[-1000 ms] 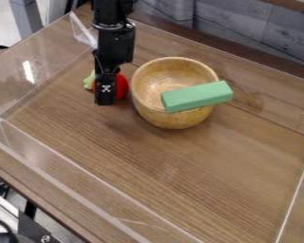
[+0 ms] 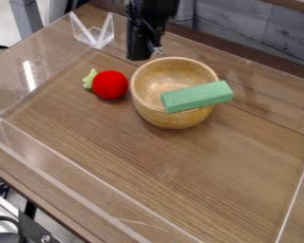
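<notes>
The black gripper (image 2: 147,46) is raised at the top centre, over the back of the table and behind the wooden bowl (image 2: 167,104); whether its fingers are apart is hard to make out. A red tomato-like ball (image 2: 111,84) with a small green piece (image 2: 90,80) at its left rests just left of the bowl. A green block (image 2: 198,95) lies tilted on the bowl's right part.
A clear plastic piece (image 2: 94,31) stands at the back left. The wooden table (image 2: 142,180) is free in the front and on the right. A dark raised edge runs along the back right.
The gripper has moved up and back, away from the red ball, which now shows uncovered beside the bowl. The bowl and green block look unmoved.
</notes>
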